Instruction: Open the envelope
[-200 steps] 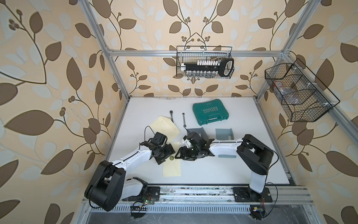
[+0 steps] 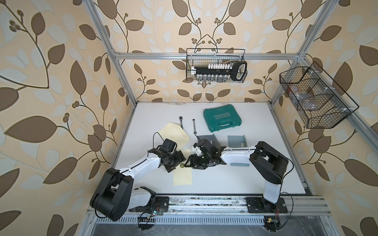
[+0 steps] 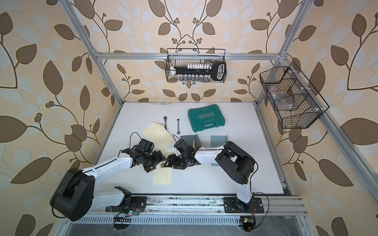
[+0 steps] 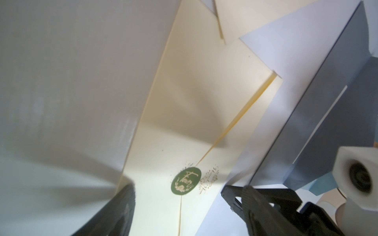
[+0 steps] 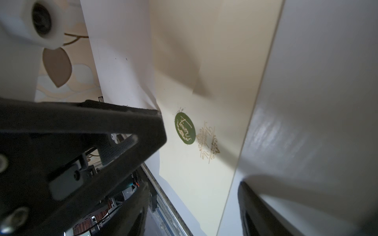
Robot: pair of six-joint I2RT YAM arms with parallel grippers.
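The cream envelope [image 4: 185, 118] lies flat on the white table, a green oval seal [image 4: 185, 181] at its flap's edge. A narrow gap runs along the flap from the seal toward a corner. In the top left view the envelope's near part [image 2: 182, 179] shows between and below the grippers; the rest is partly covered. My left gripper is open at the envelope's left edge, one finger [image 4: 118, 214] close to that edge. My right gripper stands open over the other side, its fingers apart with paper visible between them. Whether either touches the paper, I cannot tell.
Another cream envelope [image 2: 175, 133] lies behind, beside a ratchet [image 2: 181, 120] and a wrench [image 2: 194, 125]. A green case [image 2: 222, 117] sits at the back. Dark grey [image 2: 212, 138] and blue-grey [image 2: 236, 139] folders lie near the right arm. The front right of the table is clear.
The envelope and its seal have shifted slightly right and toward the back. My left arm has moved a little; the right arm looks unchanged.
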